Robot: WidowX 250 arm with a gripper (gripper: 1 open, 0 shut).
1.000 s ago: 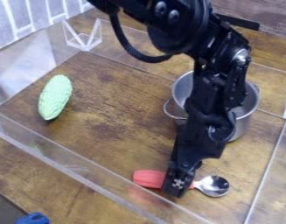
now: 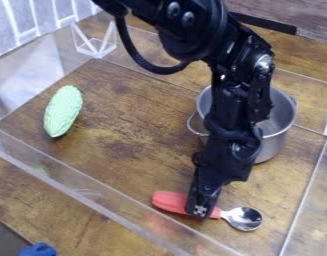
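A spoon with a red handle (image 2: 170, 202) and a metal bowl (image 2: 243, 218) lies near the front of the wooden surface. My black gripper (image 2: 202, 207) is down over the middle of the spoon, shut on its red handle; the fingertips are partly hidden by the gripper's body. A metal pot (image 2: 279, 115) stands behind the gripper, partly covered by the arm.
A green corn-like object (image 2: 63, 110) lies at the left. A blue object (image 2: 38, 250) sits at the bottom-left corner. A clear low wall runs along the front. The wooden surface between corn and gripper is bare.
The gripper has shifted very slightly over the spoon; otherwise little differs.
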